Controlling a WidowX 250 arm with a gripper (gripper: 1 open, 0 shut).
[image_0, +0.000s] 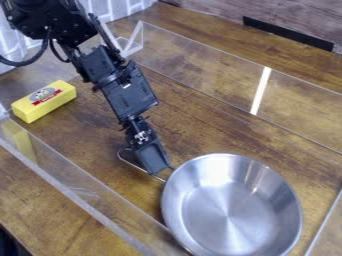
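Note:
My black gripper (147, 160) reaches down from the upper left to just above the wooden table, beside the left rim of a large steel pan (230, 205) at the lower right. A thin wire handle runs from the pan toward the gripper's tip; whether it lies between the fingers is hard to tell. The gripper looks open, though its fingertips are small and dark. A yellow box (43, 101) with a label lies at the left.
Clear transparent walls edge the wooden work surface (214, 120) at the front left, back and right. A white strip (261, 90) stands out at the back right. The middle of the surface is clear.

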